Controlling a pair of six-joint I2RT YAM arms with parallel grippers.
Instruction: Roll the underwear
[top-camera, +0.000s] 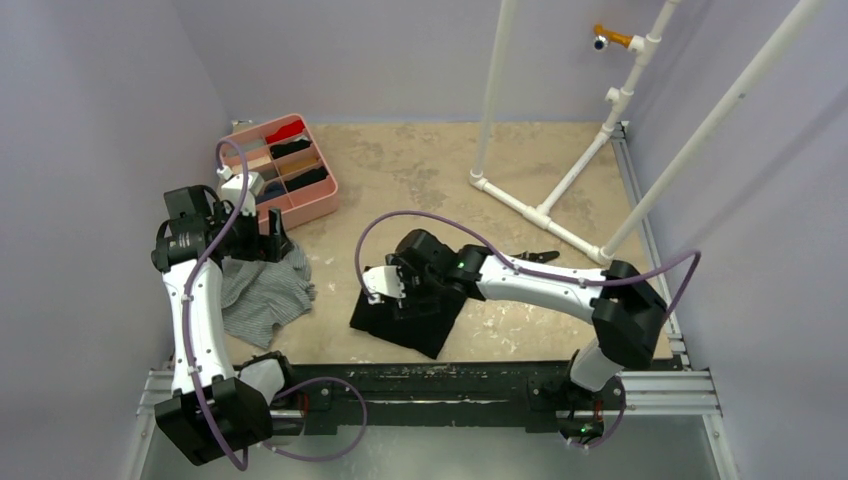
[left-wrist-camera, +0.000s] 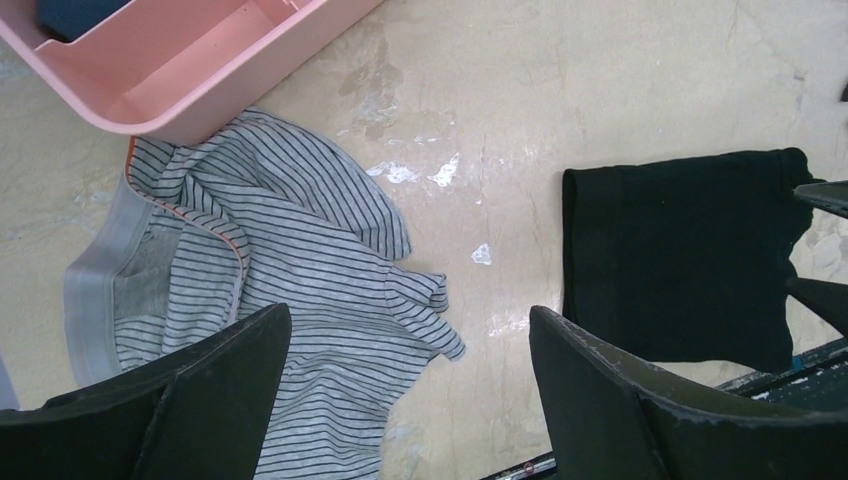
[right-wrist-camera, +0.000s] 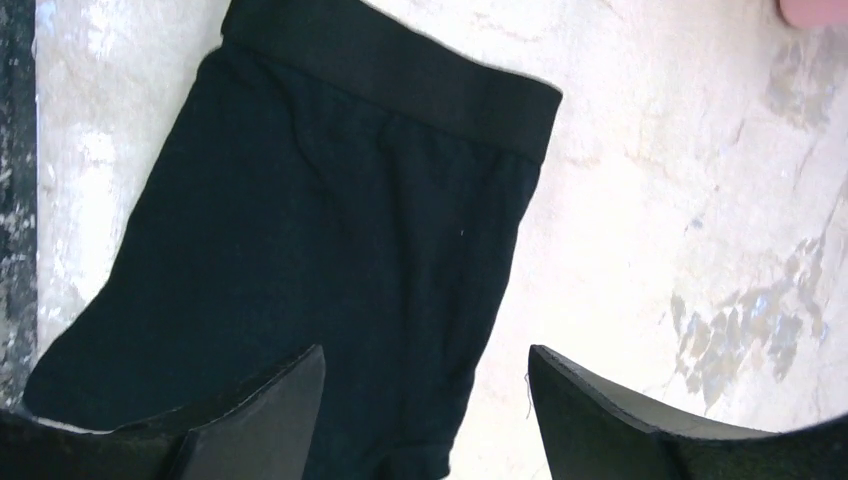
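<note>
Black underwear lies flat on the table's front middle, partly under my right arm; in the right wrist view its waistband runs along the top. My right gripper is open above it, one finger over the cloth and the other over bare table. My left gripper stands open at the table's left, above a striped grey cloth, with nothing held.
A pink divided bin with folded items sits at the back left. White pipes stand at the right. The middle back of the table is clear.
</note>
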